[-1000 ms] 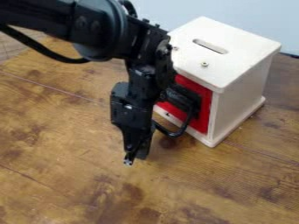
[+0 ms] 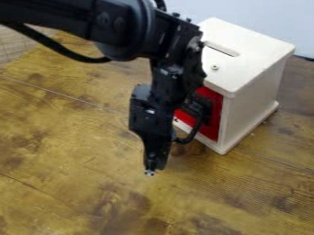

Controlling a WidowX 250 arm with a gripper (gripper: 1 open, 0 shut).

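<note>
My black gripper [image 2: 152, 165] hangs low over the wooden table [image 2: 61, 174], fingers pointing down, shut with nothing seen between them. Just behind it to the right stands a white wooden box [image 2: 252, 99] with a slot in its top and a red front panel [image 2: 211, 123]. The arm hides much of that red panel.
Bare table fills the left and the foreground, with free room around the gripper there. A pale wall stands behind the box, and a light edge shows at the back left.
The arm and gripper have shifted a little to the right, covering more of the box's top left. The box has not visibly moved.
</note>
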